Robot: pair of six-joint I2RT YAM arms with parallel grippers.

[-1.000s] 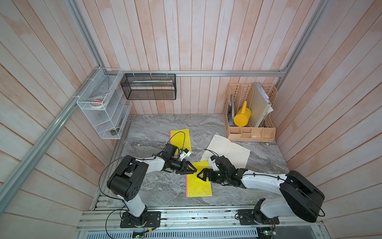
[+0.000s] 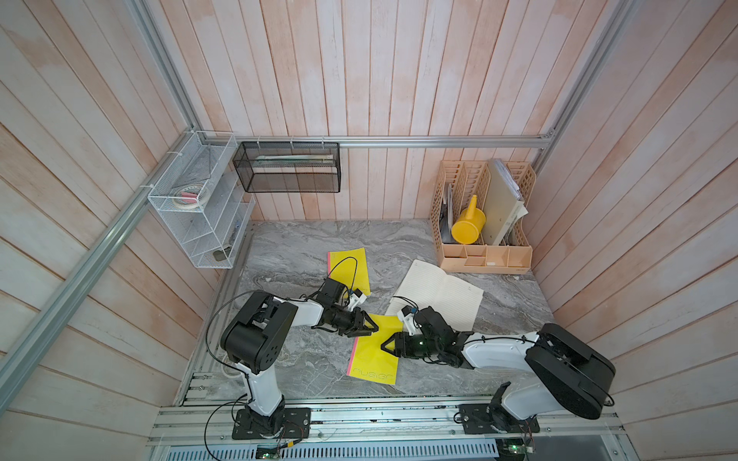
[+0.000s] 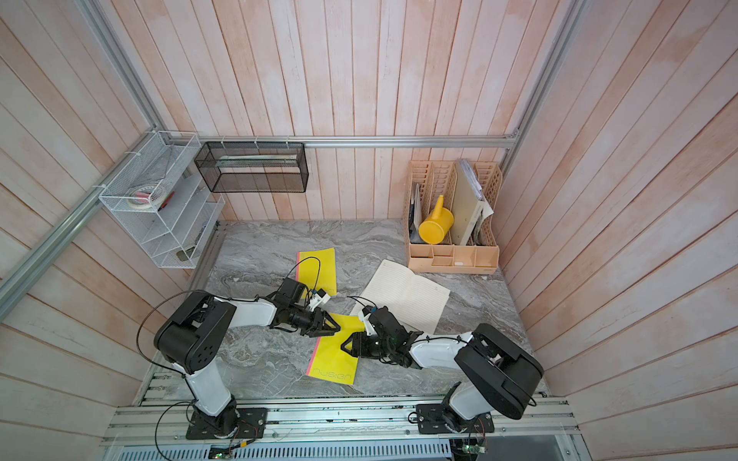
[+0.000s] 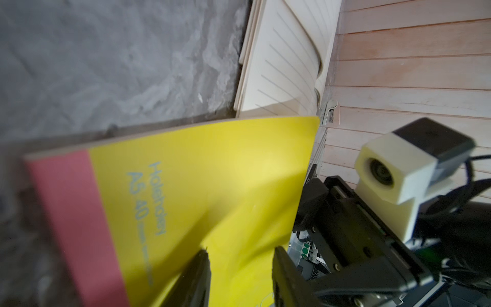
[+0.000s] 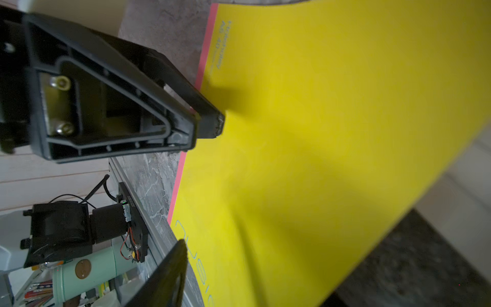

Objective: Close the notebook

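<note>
A yellow notebook (image 2: 373, 367) with a pink spine strip lies cover up at the front middle, slightly turned. My left gripper (image 2: 369, 325) is over its upper left part; in the left wrist view its fingers (image 4: 198, 280) stand apart with the yellow cover (image 4: 204, 184) below and between them. From the right, my right gripper (image 2: 391, 345) reaches over the same notebook, and its fingers (image 5: 210, 125) are also apart. The cover (image 5: 307, 128) looks slightly bent in both wrist views. Whether the fingertips touch it cannot be made out.
Another yellow notebook (image 2: 350, 265) lies behind the left gripper. An open notebook with blank-looking pages (image 2: 448, 290) lies behind the right gripper, its near corner close to the front notebook. A beige organizer (image 2: 486, 262) stands at the back right. The back middle of the table is bare.
The front notebook has slid left and rotated so its bottom points lower left. My right gripper has moved slightly toward the front. The left gripper has shifted only a little.
</note>
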